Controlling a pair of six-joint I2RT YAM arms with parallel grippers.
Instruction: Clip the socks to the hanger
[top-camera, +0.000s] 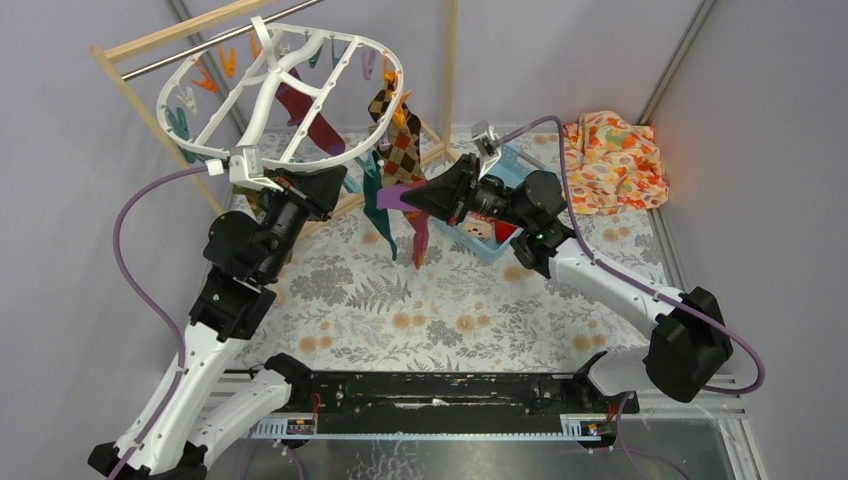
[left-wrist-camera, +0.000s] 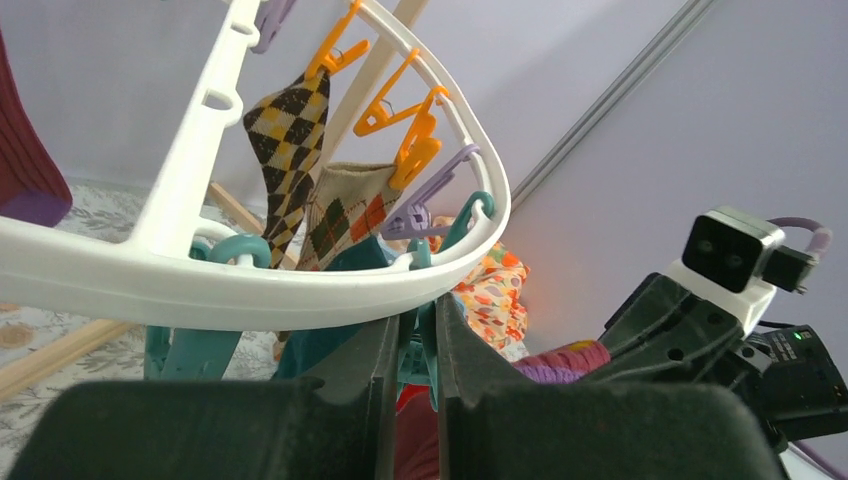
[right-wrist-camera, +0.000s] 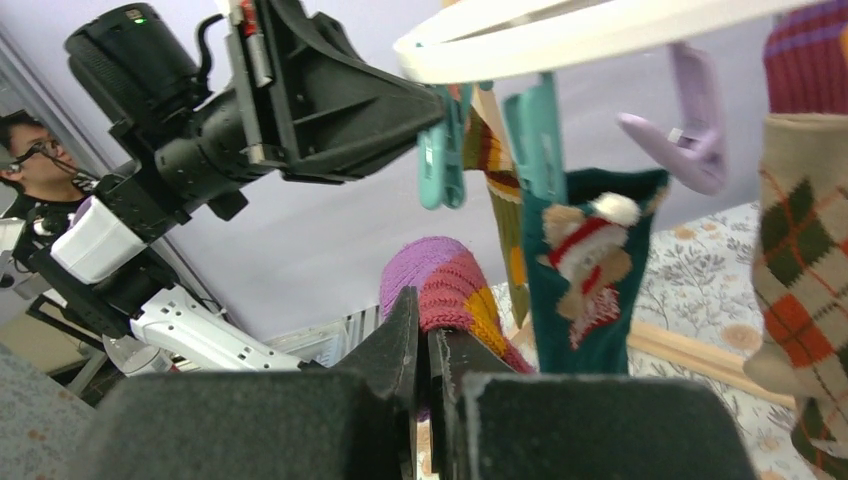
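The white hanger (top-camera: 256, 100) carries socks in clips: a maroon one (top-camera: 300, 105), argyle ones (top-camera: 400, 150), a teal Christmas sock (right-wrist-camera: 590, 280), an olive striped one. My left gripper is shut on a teal clip (left-wrist-camera: 422, 260) at the rim's near side. My right gripper is shut on a purple and red striped sock (right-wrist-camera: 450, 295), held in the air just right of the teal sock, below the rim. In the left wrist view that sock (left-wrist-camera: 560, 365) shows below the rim, partly hidden behind my left gripper's fingers.
A blue basket (top-camera: 512, 160) with socks sits under my right arm. Orange patterned cloth (top-camera: 610, 160) lies at the back right. Wooden stand bars frame the hanger. The front floor is clear.
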